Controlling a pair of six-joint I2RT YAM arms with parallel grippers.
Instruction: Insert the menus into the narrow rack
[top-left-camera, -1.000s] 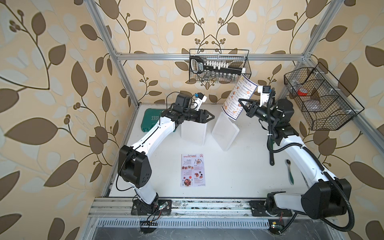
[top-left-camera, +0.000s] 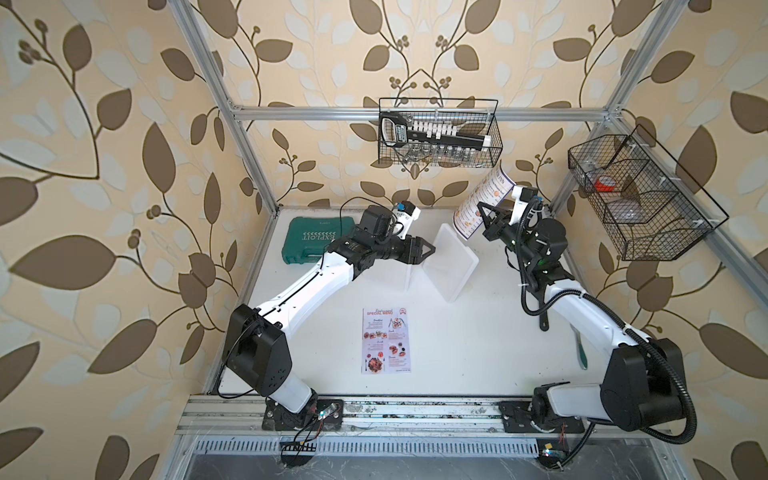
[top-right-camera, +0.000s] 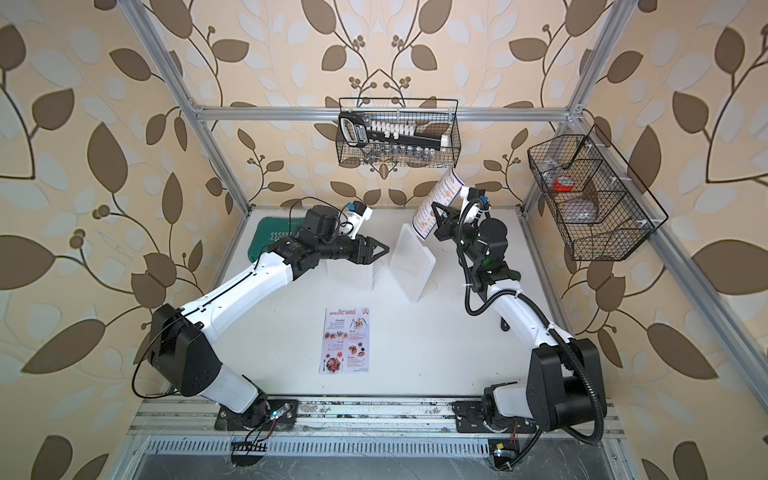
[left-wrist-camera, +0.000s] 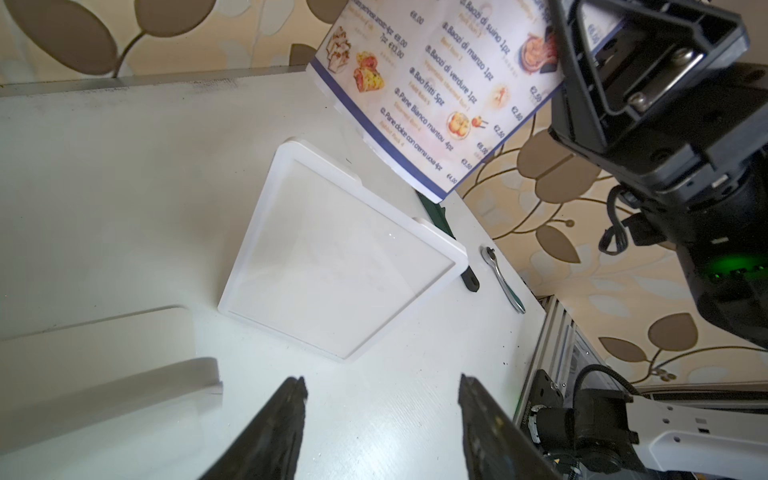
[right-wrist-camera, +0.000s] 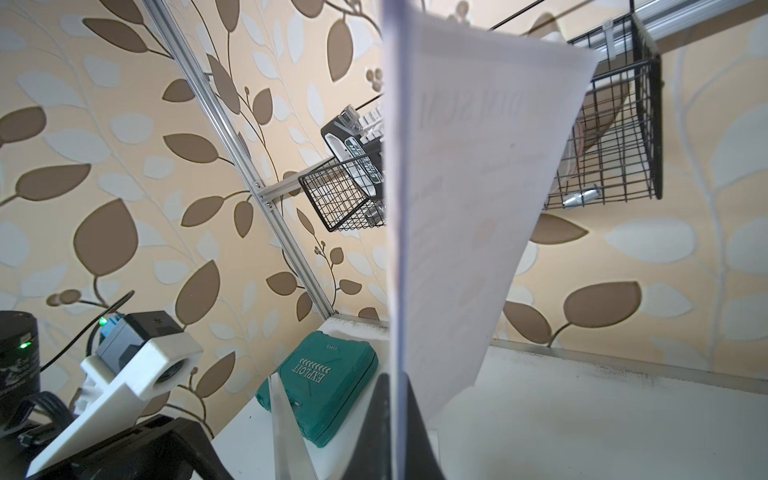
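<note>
A printed menu (left-wrist-camera: 448, 88) is gripped along its edge by my right gripper, whose fingers are shut on the sheet; it hangs upright in the air behind a white narrow rack. That rack (top-left-camera: 449, 262), a slim holder, stands on the table; the left wrist view shows its broad face (left-wrist-camera: 336, 248). A second white holder (left-wrist-camera: 96, 384) stands further left, partly behind my left arm. My left gripper (top-left-camera: 428, 251) is part open just left of the first rack, its gap empty. Another menu (top-left-camera: 385, 341) lies flat on the front table.
At the back left lies a green case (top-left-camera: 320, 238). Wire baskets (top-left-camera: 440, 144) hang on the back and right walls. Tools, one a spoon-like piece (left-wrist-camera: 502, 280), lie on the right. The table's front middle is clear around the flat menu.
My right gripper has turned and shifted slightly left, taking the menu with it, so the sheet looks narrower. My left gripper has moved right and lower toward the rack.
</note>
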